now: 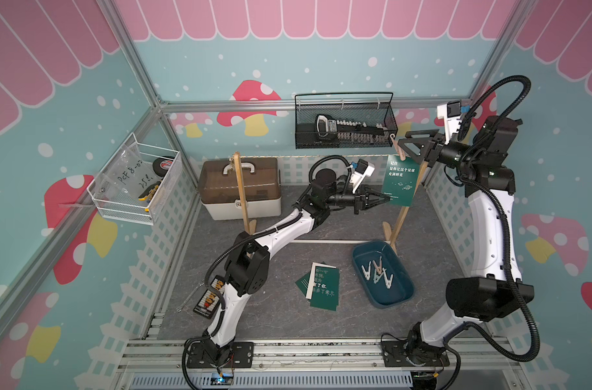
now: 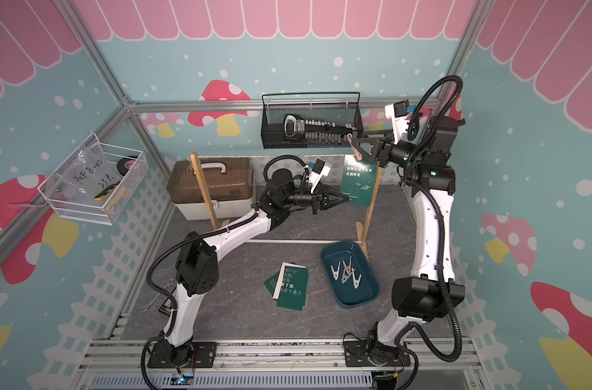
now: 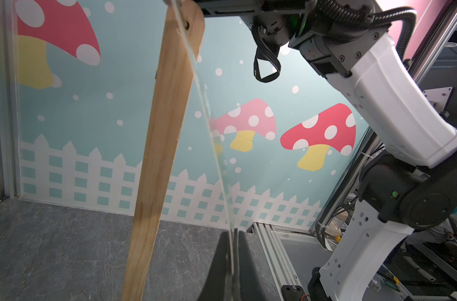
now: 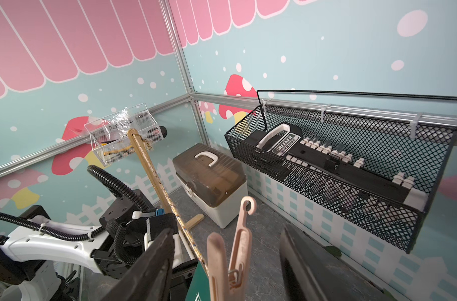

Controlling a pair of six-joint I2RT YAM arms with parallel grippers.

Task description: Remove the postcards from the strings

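A green postcard [image 1: 402, 182] with white writing hangs from the string [image 4: 180, 220] near the right wooden post. A pink clothespin [image 4: 242, 250] stands at its top on the string, leaning left in the top left view. My right gripper [image 1: 406, 139] is open, its fingers [image 4: 301, 260] apart on either side of the clothespin. Lower down, my left gripper [image 1: 385, 197] is shut on the postcard's left edge. Edge-on, the postcard [image 3: 214, 135] runs down as a thin pale strip between the left fingertips. Several removed postcards [image 1: 325, 289] lie stacked on the floor.
The blue tray [image 1: 400, 295] in front of the stand holds several clothespins [image 1: 378, 271]. Behind the string hangs a black mesh basket [image 1: 309, 136]. A brown-lidded toolbox [image 1: 244, 182] sits beside the left post [image 1: 242, 188].
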